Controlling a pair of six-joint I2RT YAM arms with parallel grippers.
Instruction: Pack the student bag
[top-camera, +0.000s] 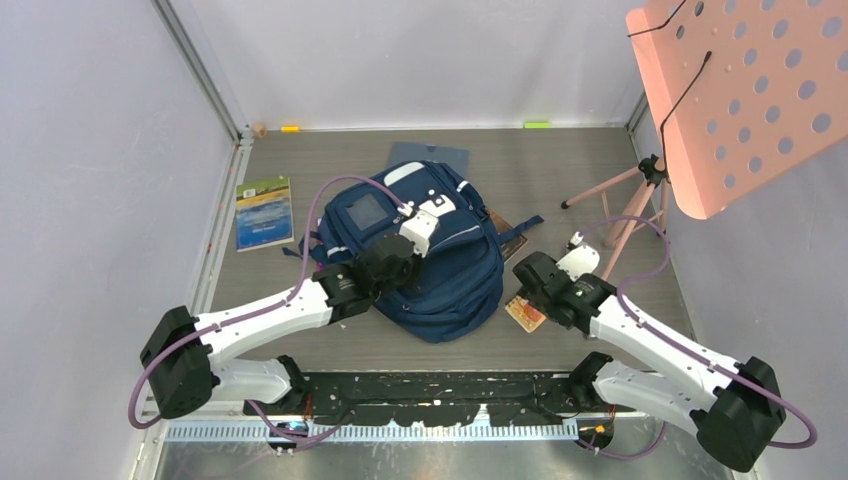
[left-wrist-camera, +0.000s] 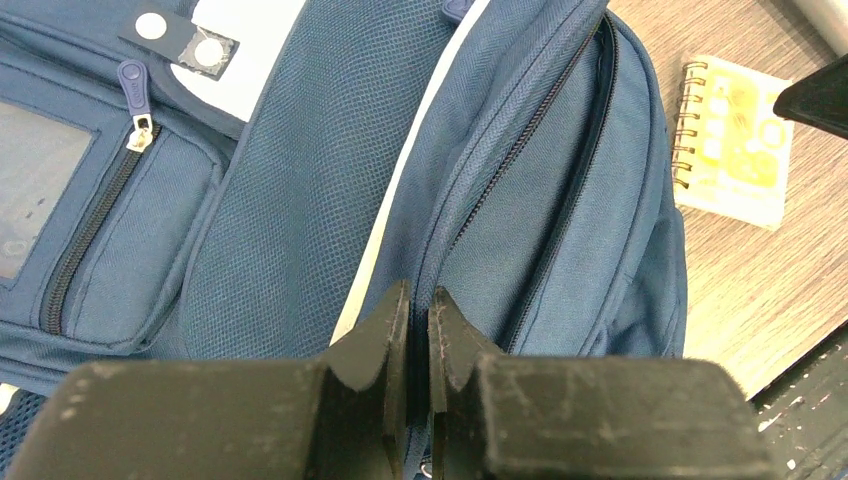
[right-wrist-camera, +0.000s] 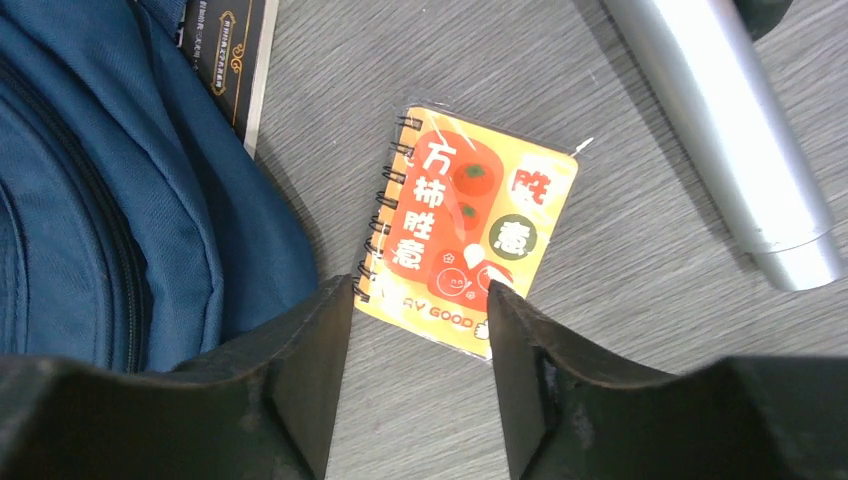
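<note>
A navy backpack (top-camera: 445, 290) lies flat in the middle of the table, its zipped main compartment parted along one side in the left wrist view. My left gripper is shut on a fold of the bag's fabric (left-wrist-camera: 500, 130) next to the zipper. To the bag's right lies a small spiral notebook (right-wrist-camera: 460, 230) with an orange cover, flat on the table. My right gripper hovers over the notebook's near edge, part open, with nothing held between its fingers. A silver cylinder (right-wrist-camera: 730, 130) lies to the notebook's right.
A blue-and-green book (top-camera: 264, 215) lies at the far left. A dark flat folder (top-camera: 430, 155) is behind the bag, and a dark book (right-wrist-camera: 225, 60) is partly under its right side. A pink tripod (top-camera: 630, 215) stands at the right.
</note>
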